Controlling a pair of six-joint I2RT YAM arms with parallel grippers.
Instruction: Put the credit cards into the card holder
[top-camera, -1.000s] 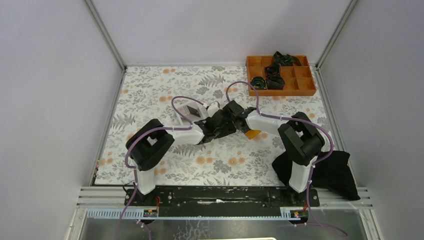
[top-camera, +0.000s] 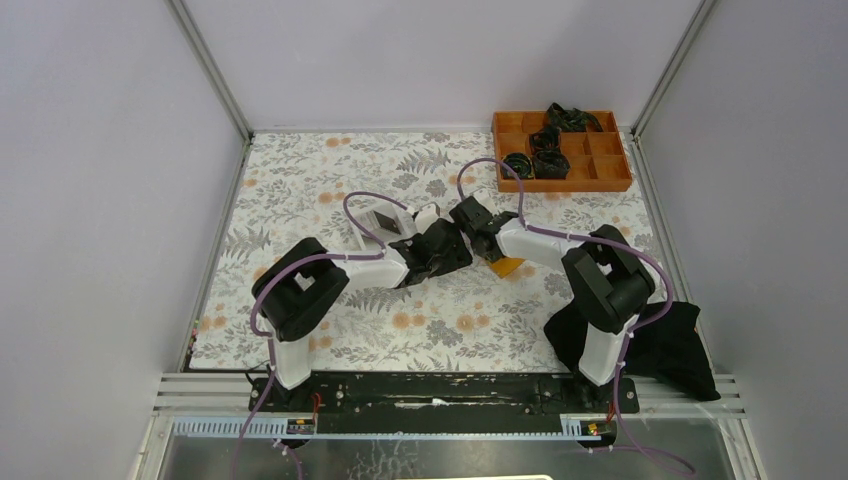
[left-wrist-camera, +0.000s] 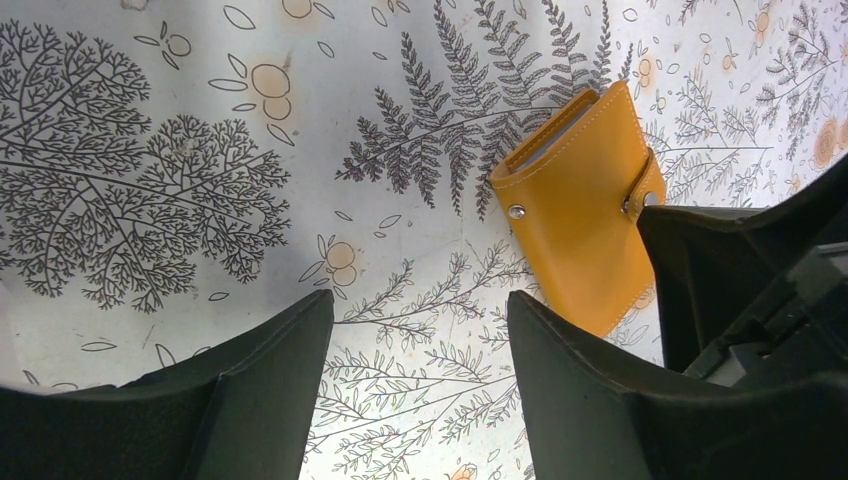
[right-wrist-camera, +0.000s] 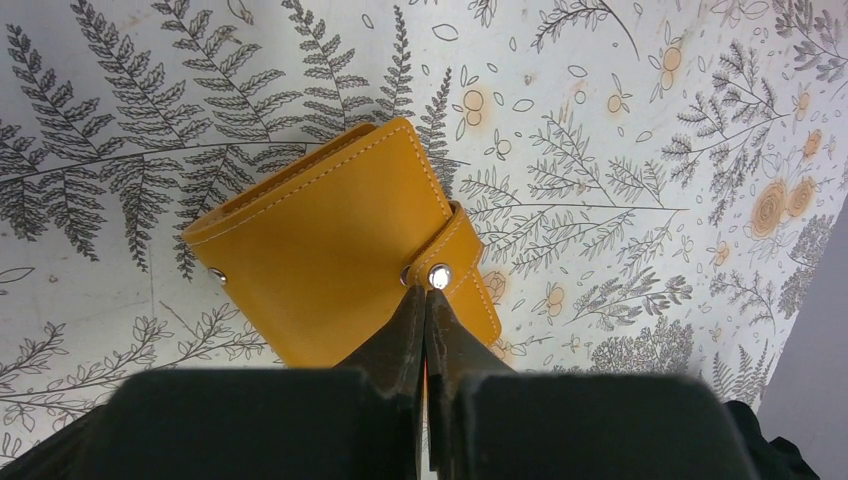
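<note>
The mustard leather card holder (right-wrist-camera: 310, 270) lies on the floral surface, its snap strap on one side, partly under my right arm in the top view (top-camera: 506, 267). My right gripper is shut with nothing seen between its fingers, its tips over the holder by the snap. In the left wrist view the holder (left-wrist-camera: 570, 220) lies right of my open left gripper, which has nothing between its fingers. A white case (top-camera: 365, 225) with a dark panel sits left of the left gripper; whether it holds cards I cannot tell.
An orange compartment tray (top-camera: 600, 175) with dark items stands at the back right. A black cloth (top-camera: 670, 350) lies at the front right. The left and front middle of the surface are mostly clear. Both grippers are close together near the centre.
My right arm has shifted slightly rightward in the top view. The left arm has not visibly moved.
</note>
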